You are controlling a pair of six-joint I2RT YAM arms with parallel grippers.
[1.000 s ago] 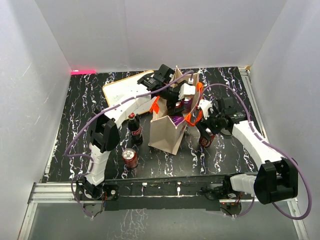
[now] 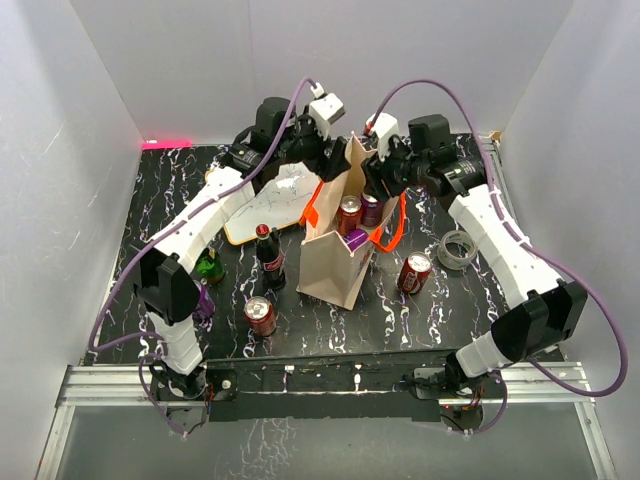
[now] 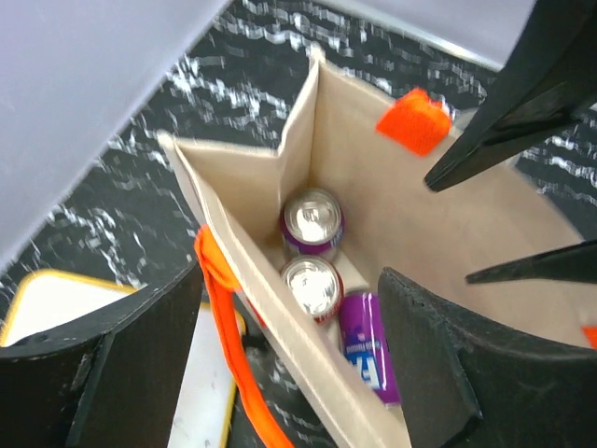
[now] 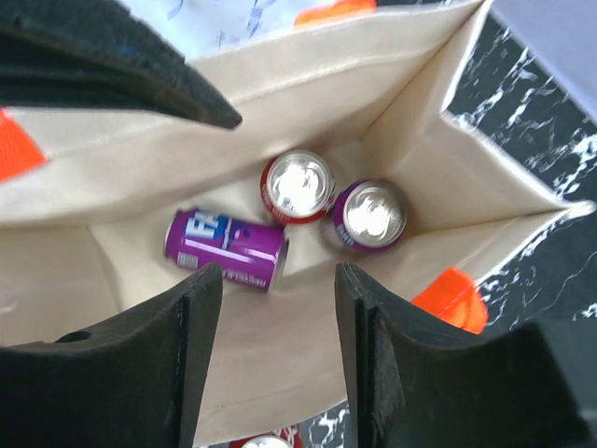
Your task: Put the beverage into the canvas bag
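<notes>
The canvas bag point(image 2: 330, 270) stands upright and open with orange handles, holding a red-topped can point(image 4: 297, 187), an upright purple can point(image 4: 371, 215) and a lying purple can point(image 4: 226, 245). My left gripper point(image 2: 330, 160) hangs above the bag's left rim, its fingers apart, nothing visible between them. My right gripper point(image 2: 380, 180) is over the bag's right side, also apart and empty. A red cola can point(image 2: 415, 272) stands right of the bag, another point(image 2: 260, 315) at front left, and a cola bottle point(image 2: 270, 256) to its left.
A tape roll point(image 2: 457, 250) lies at the right. A whiteboard point(image 3: 56, 317) lies behind the bottle. Green and purple items point(image 2: 208, 265) stand left, partly behind the left arm. The front middle of the table is clear.
Both grippers have risen from lower positions. The left moved back and left from inside the bag; the right moved from the cola can on the right to above the bag.
</notes>
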